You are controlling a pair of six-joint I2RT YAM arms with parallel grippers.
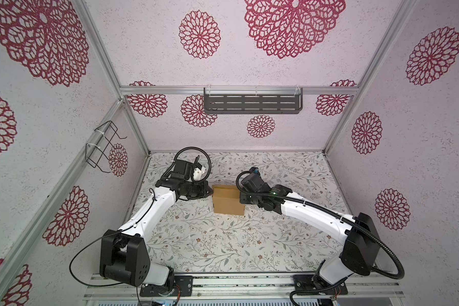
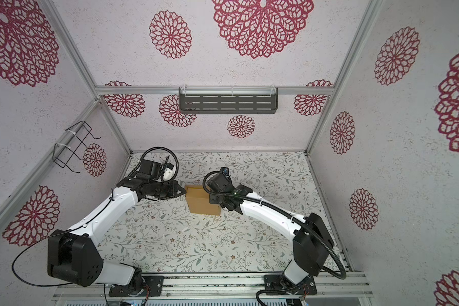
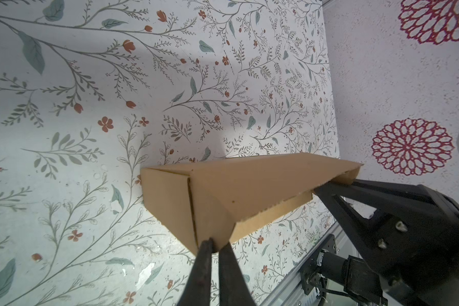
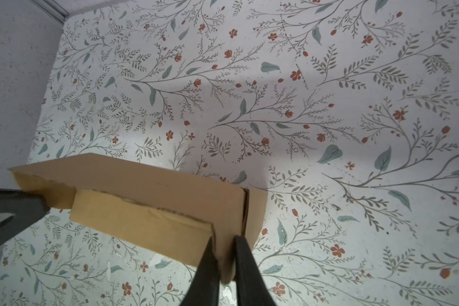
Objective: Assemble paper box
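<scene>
A brown cardboard box [image 1: 229,205] stands on the floral table between both arms, its top open in the top left view. In the left wrist view, my left gripper is shut on the edge of the box's near end, where a folded side panel [image 3: 169,204] lies against it. At the opposite end, my right gripper has its fingers slightly parted around the box's end panel [image 4: 228,220]. Whether both fingers touch the cardboard is hard to tell. In the top views, the grippers hide parts of both box ends.
The floral tabletop [image 1: 224,244] is clear in front of the box and to both sides. A grey slotted shelf [image 1: 253,104] hangs on the back wall, and a black wire rack [image 1: 102,145] is fixed on the left wall.
</scene>
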